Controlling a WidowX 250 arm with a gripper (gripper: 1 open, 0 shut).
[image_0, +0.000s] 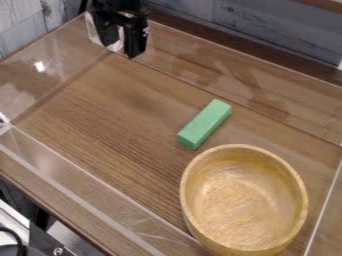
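My gripper is at the top left of the camera view, dark and open, over the clear plastic rim at the back edge of the wooden surface. A green block lies right of centre. A round yellow wooden bowl stands at the bottom right.
Grey walls border the surface at the back. The middle and left of the wooden surface are clear.
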